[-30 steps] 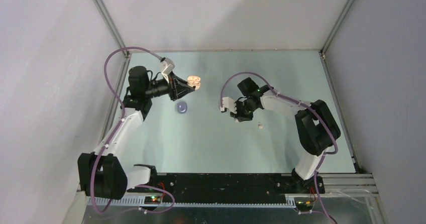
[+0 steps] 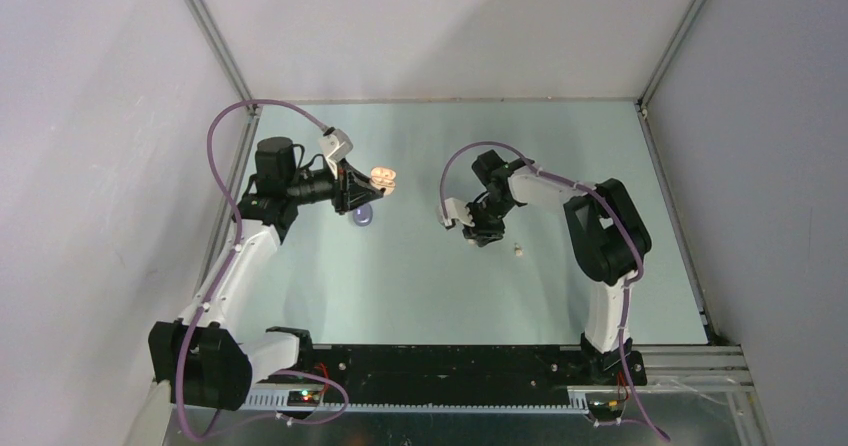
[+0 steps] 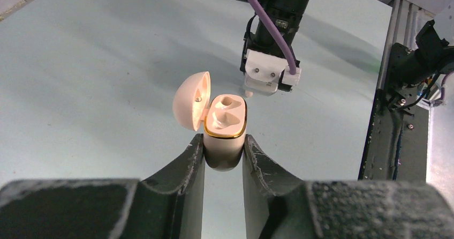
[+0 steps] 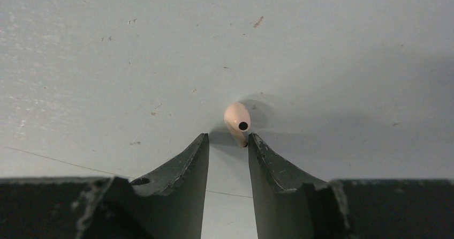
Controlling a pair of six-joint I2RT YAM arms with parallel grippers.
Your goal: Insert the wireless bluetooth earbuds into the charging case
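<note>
The pale pink charging case [image 3: 225, 132] stands upright with its lid [image 3: 188, 101] open and two empty slots facing up, held by my shut left gripper above the table, left of centre in the top view. My right gripper is down at the table, its fingertips close around an earbud [image 4: 236, 116] whose stem lies between them; whether they grip it is hard to tell. A second earbud [image 2: 518, 250] lies on the table just right of that gripper.
A purple rounded object [image 2: 362, 215] lies on the table near the left gripper. The front middle of the pale table [image 2: 420, 296] is clear.
My left arm has shifted slightly toward the front and left with the case. The right arm's elbow has moved inward, while its gripper has shifted only slightly.
</note>
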